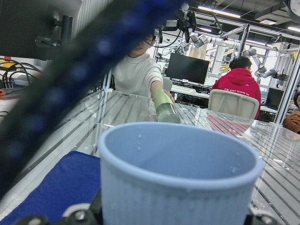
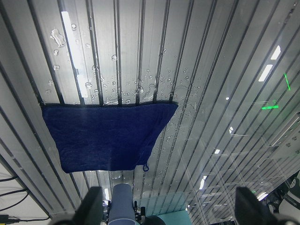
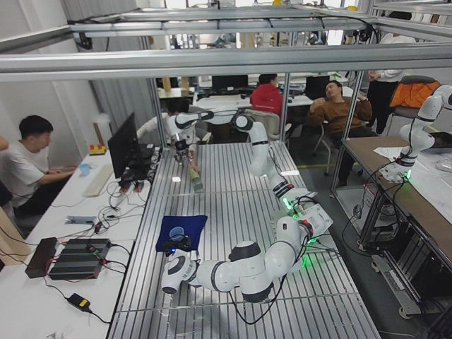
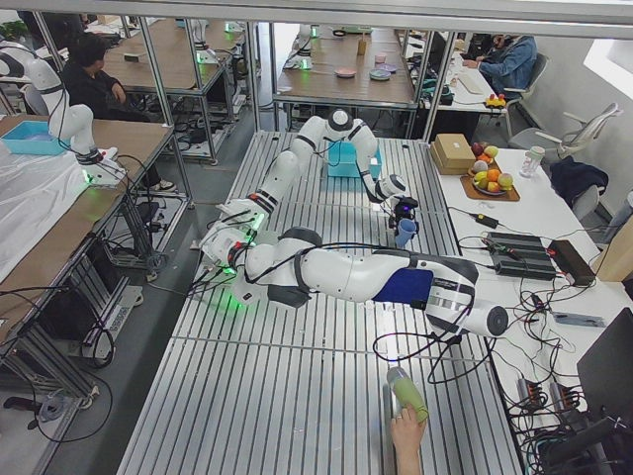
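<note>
A light blue cup [image 1: 180, 187] fills the lower left wrist view, at my left gripper [image 3: 176, 246]; whether the fingers grip it is hard to tell. A dark blue cloth [image 2: 105, 136] lies on the slatted metal table [image 3: 233, 311]. Beyond, a green bottle [image 4: 406, 391] lies within a person's hand [image 4: 406, 435] near the far end. My right gripper [image 3: 182, 148] hangs above that end, looking down over the cloth in its wrist view; its dark fingertips stand apart at the bottom edge.
A monitor, black boxes and cables crowd the side desk [image 3: 70, 311]. A turquoise bin [image 4: 346, 158] stands on the table. People sit around the frame, and bare slats surround the cloth.
</note>
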